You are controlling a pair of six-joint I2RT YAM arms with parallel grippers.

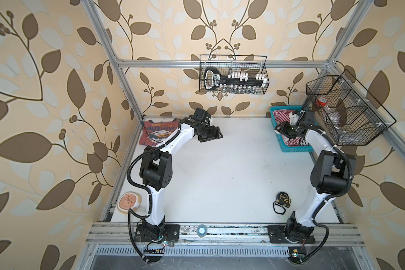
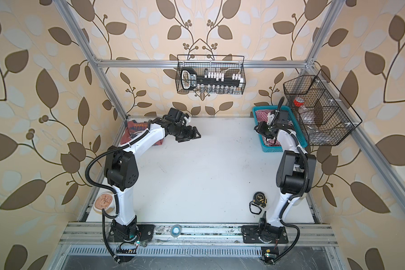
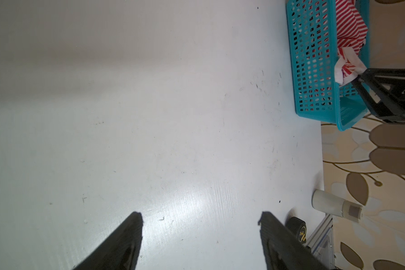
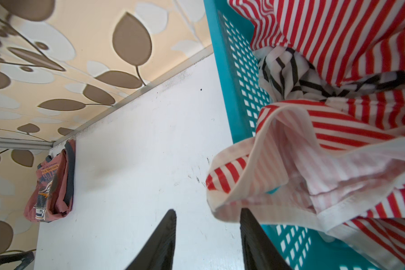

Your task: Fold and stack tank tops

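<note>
Red-and-white striped tank tops [image 4: 337,40] lie crumpled in the teal basket [image 1: 297,149] at the back right. One striped top's white-trimmed edge [image 4: 243,193] hangs over the basket's near wall in the right wrist view. My right gripper is open just beside that edge, with no cloth clearly between its fingers. At the back left lies a dark red folded top [image 1: 159,133] with printed lettering. My left gripper is open above bare table, to the right of that folded top, holding nothing.
A tape measure [image 1: 282,199] lies at the front right and a round pinkish dish [image 1: 129,202] at the front left. Wire baskets [image 1: 351,110] hang close to the teal basket on the right. The table's middle is clear.
</note>
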